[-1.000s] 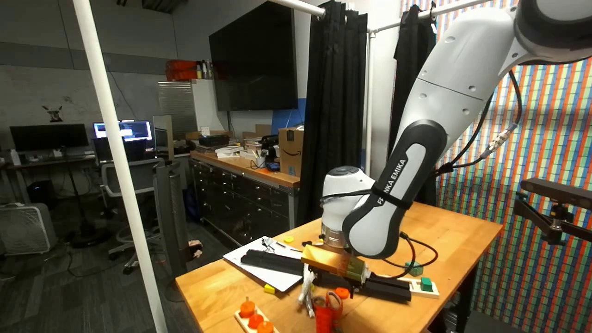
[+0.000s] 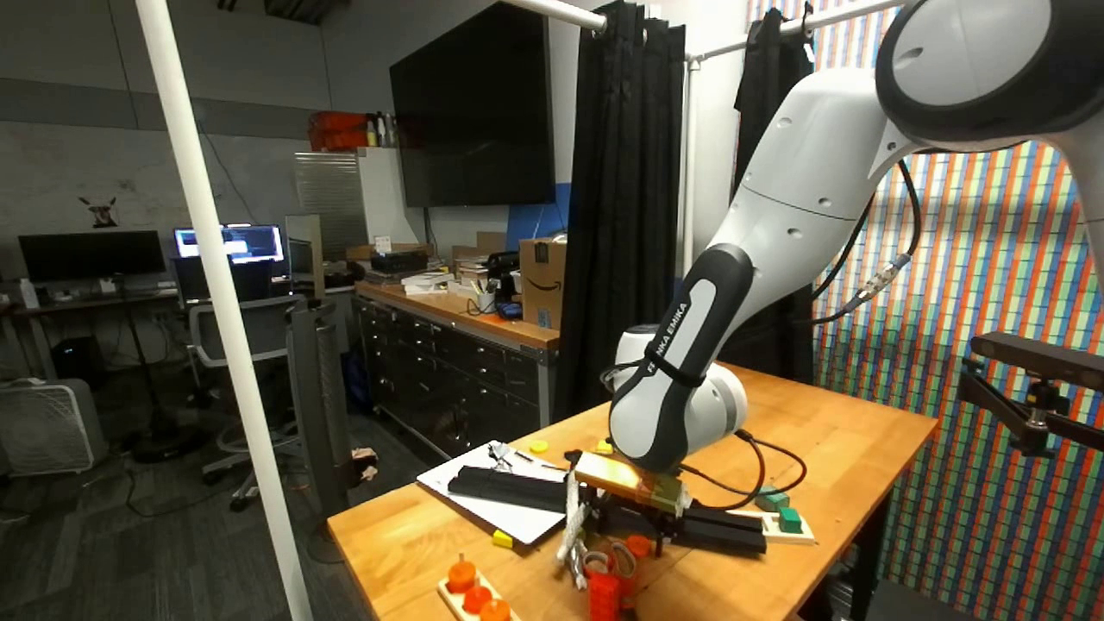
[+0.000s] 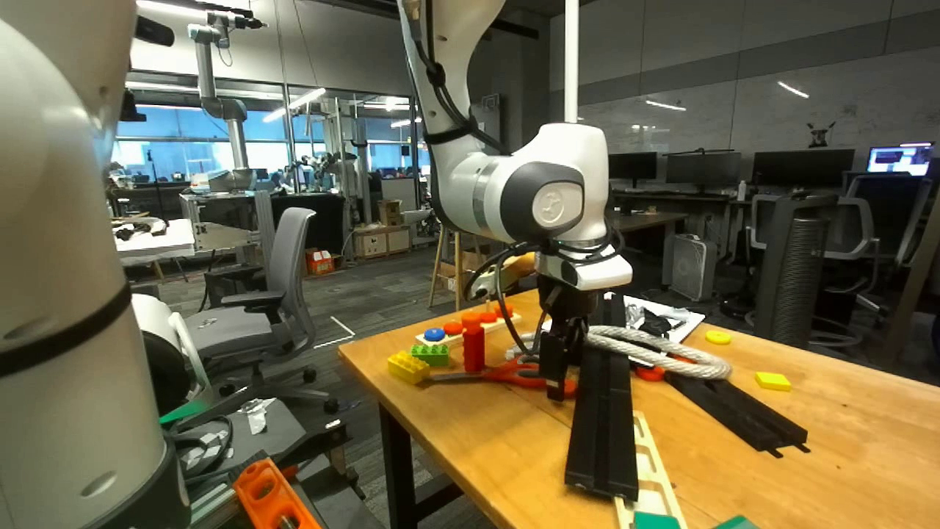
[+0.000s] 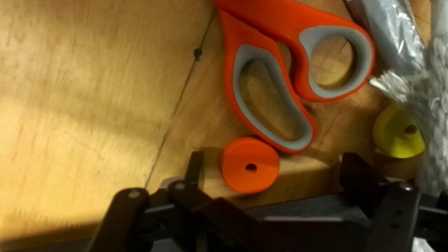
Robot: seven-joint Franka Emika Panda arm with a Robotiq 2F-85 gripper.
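An orange round piece with a small centre hole (image 4: 250,165) lies on the wooden table between the open fingers of my gripper, nearer the left finger (image 4: 195,170) in the wrist view and apart from both. Right beside it are the orange and grey handles of a pair of scissors (image 4: 268,88), one loop at the disc's upper edge. In exterior view 2 my gripper (image 3: 562,370) reaches down close to the tabletop, and the scissors (image 3: 502,374) point away to its left.
Black track pieces (image 3: 603,423) lie close by my gripper. A grey rope (image 3: 661,345) and a yellow disc (image 4: 398,131) are to the right. A peg board with coloured rings (image 3: 467,328), a red cylinder (image 3: 474,344) and bricks (image 3: 407,367) stand leftward. Bare table shows left in the wrist view.
In exterior view 1 the upper part of the arm has moved to the left, and its hand now sits near the scissors and the orange piece.
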